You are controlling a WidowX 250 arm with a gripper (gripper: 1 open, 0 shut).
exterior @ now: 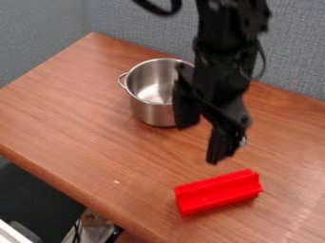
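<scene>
A steel pot (148, 95) with side handles stands on the wooden table (76, 123) at upper middle. A red block (218, 192) lies at lower right. My black gripper (221, 142) hangs above and behind the red block, partly in front of the pot, open, its fingertips dark and hard to make out.
The left half of the table is clear. A grey padded wall runs behind the table. At lower left the table's edge drops to a dark area with some white and metal items.
</scene>
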